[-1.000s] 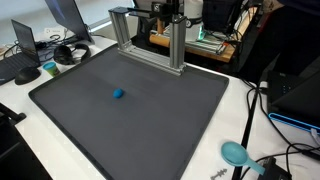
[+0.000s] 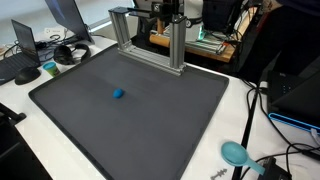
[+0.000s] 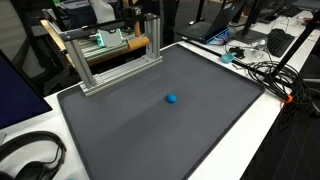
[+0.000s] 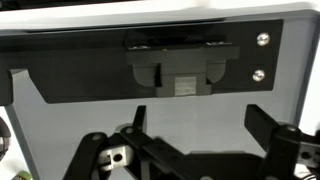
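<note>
A small blue object (image 2: pixel 118 93) lies alone on the grey mat (image 2: pixel 150 130), toward its left side in exterior view 1. Exterior view 2 shows the same blue object (image 3: pixel 171 98) near the middle of the mat. In the wrist view my gripper is open, its two black fingers wide apart with nothing between them. Beneath it are the grey surface and a dark bar with a bracket (image 4: pixel 180 70). The blue object does not show in the wrist view.
A metal frame (image 3: pixel 125 75) stands at one edge of the mat. Headphones (image 2: pixel 70 52), a green cup (image 2: pixel 51 68) and a laptop (image 2: pixel 18 66) sit beyond another edge. A turquoise round item (image 2: pixel 238 154) lies off the mat. Most of the mat is bare.
</note>
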